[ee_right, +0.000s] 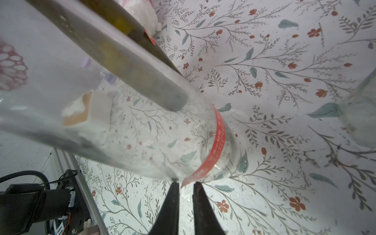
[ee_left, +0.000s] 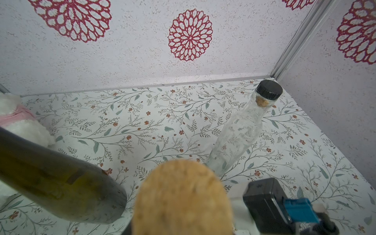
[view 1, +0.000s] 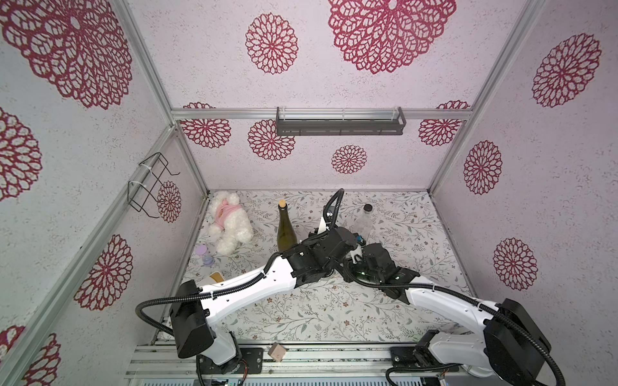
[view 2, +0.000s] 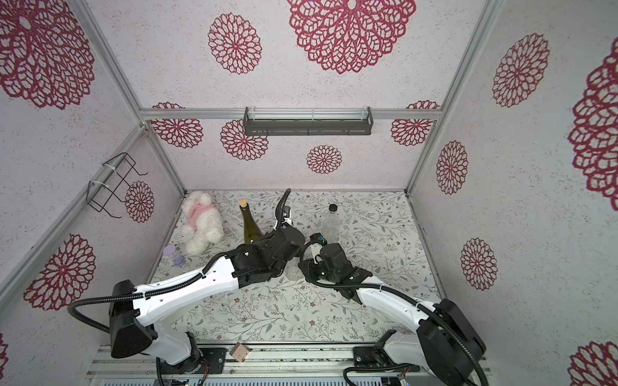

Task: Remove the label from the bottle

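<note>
A clear bottle [ee_right: 164, 129] with a red band near its base fills much of the right wrist view. The fingertips of my right gripper are just at that band at the bottle's lower part; how far they are open is blurred. My left gripper is over the bottle's top, and a cork [ee_left: 182, 195] fills the bottom of the left wrist view, apparently in its hold. In the top views both grippers are mostly hidden behind the arms.
A green bottle [view 1: 285, 228] and a second clear bottle [view 2: 331, 225] with a black cap stand behind. A white plush toy [view 1: 228, 222] and small purple object [view 1: 206, 256] lie at left. The capped clear bottle is at the back right.
</note>
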